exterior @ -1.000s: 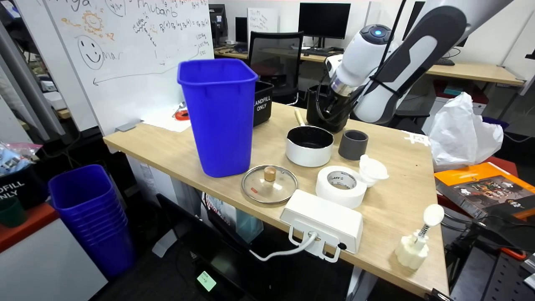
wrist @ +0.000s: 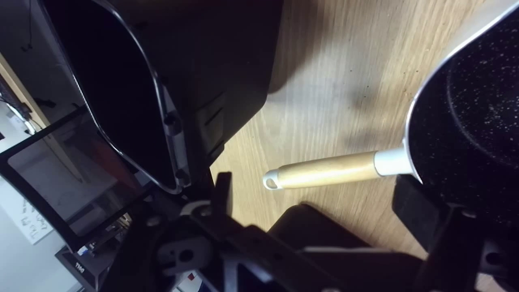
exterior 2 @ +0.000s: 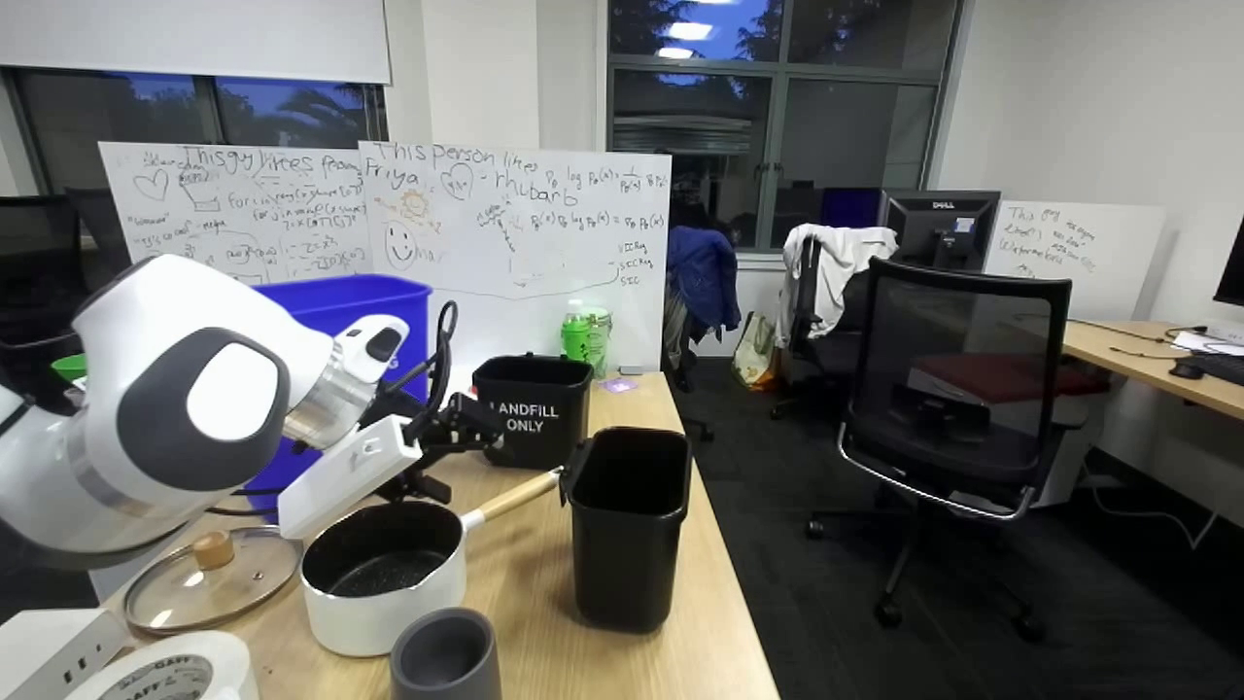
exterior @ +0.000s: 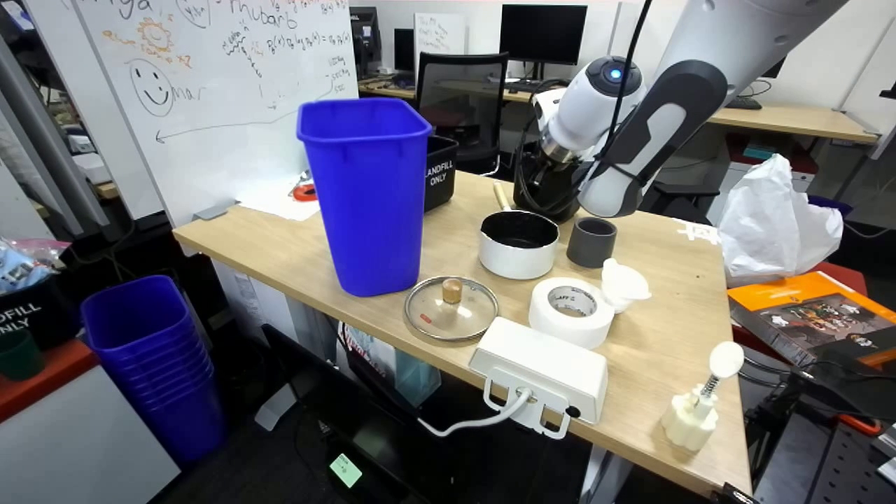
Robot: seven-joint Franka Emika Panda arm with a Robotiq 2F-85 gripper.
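A white saucepan with a black inside stands on the table. In the wrist view its wooden handle points left from the pan's dark interior. My gripper is open, with nothing held. One fingertip shows near the handle's free end and the other by the pan's rim, so the fingers spread roughly along the handle rather than across it. In exterior view 2 the gripper hangs above the pan. A glass lid with a wooden knob lies flat nearby.
A plain black bin stands close to the handle; a landfill bin is behind it. The tall blue bin, grey cup, tape roll, white funnel and power strip crowd the tabletop.
In exterior view 1 the arm's wrist and gripper have shifted left and somewhat lower. The pan, lid and other tabletop objects look unmoved.
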